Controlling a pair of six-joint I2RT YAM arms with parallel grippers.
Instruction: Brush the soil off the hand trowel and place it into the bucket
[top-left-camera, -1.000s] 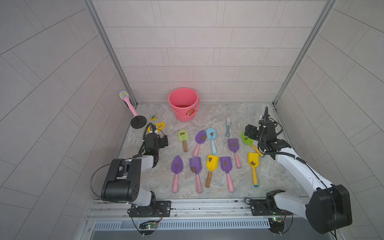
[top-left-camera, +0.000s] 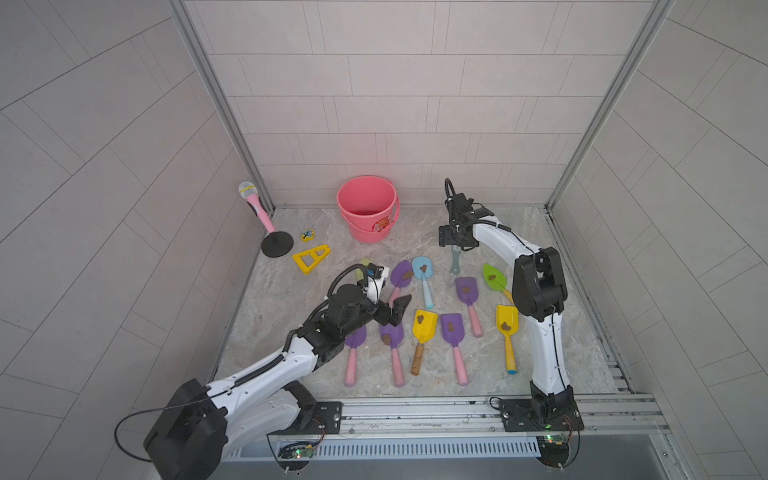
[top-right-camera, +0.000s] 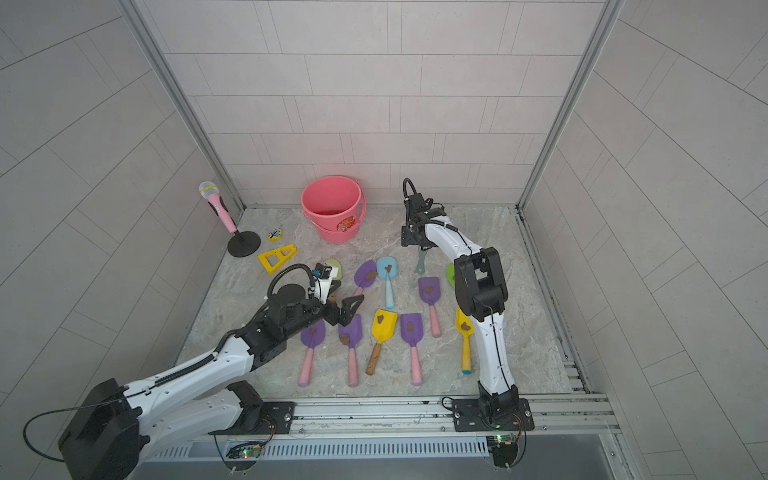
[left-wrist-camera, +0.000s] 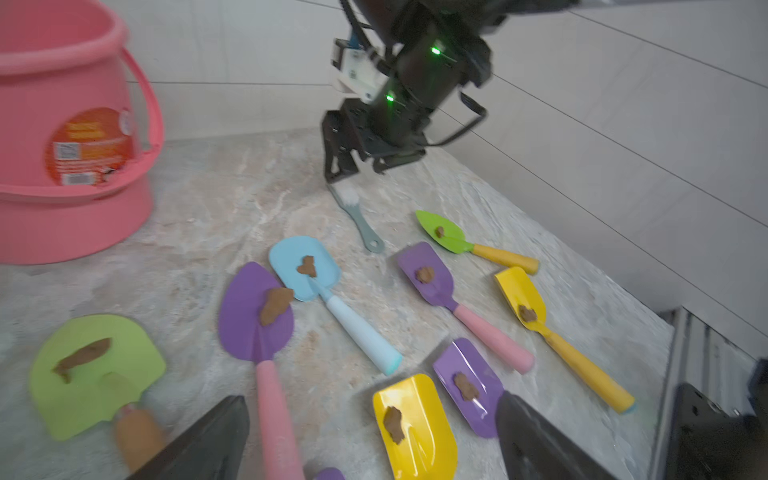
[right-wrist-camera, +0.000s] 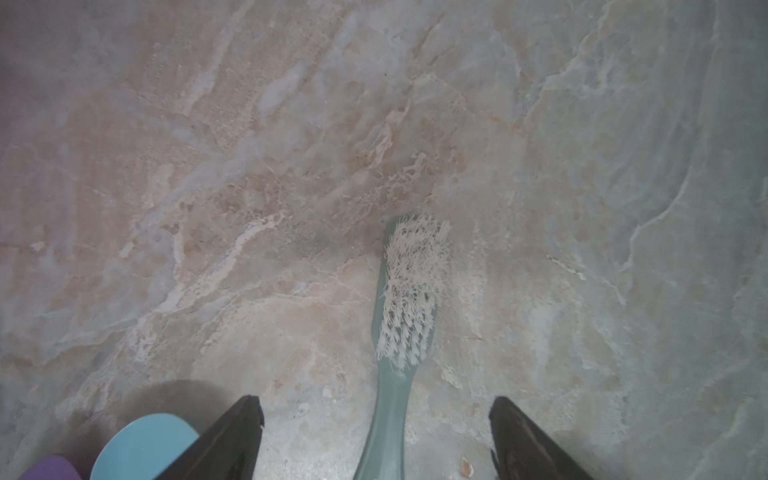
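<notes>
A grey-green brush (right-wrist-camera: 392, 400) with white bristles lies on the marble table, directly below my right gripper (top-left-camera: 449, 237), which stands open over it with nothing between its fingers. My left gripper (top-left-camera: 391, 308) is open above the middle-left trowels, near a purple trowel (left-wrist-camera: 257, 312) and a light green one (left-wrist-camera: 96, 368). Several trowels bear brown soil patches, among them a light blue one (top-left-camera: 423, 268) and a yellow one (top-left-camera: 424, 324). The pink bucket (top-left-camera: 360, 224) stands upright at the back, left of the brush.
A yellow triangular piece (top-left-camera: 312, 257), a small sticker-like item (top-left-camera: 308, 235) and a pink toy microphone on a black stand (top-left-camera: 277, 243) are at the left. Trowels crowd the front of the table. Bare table lies to the right of the bucket. Tiled walls enclose three sides.
My right gripper has moved left and back to above the brush. My left gripper has moved right over the middle trowels. The objects lie unchanged.
</notes>
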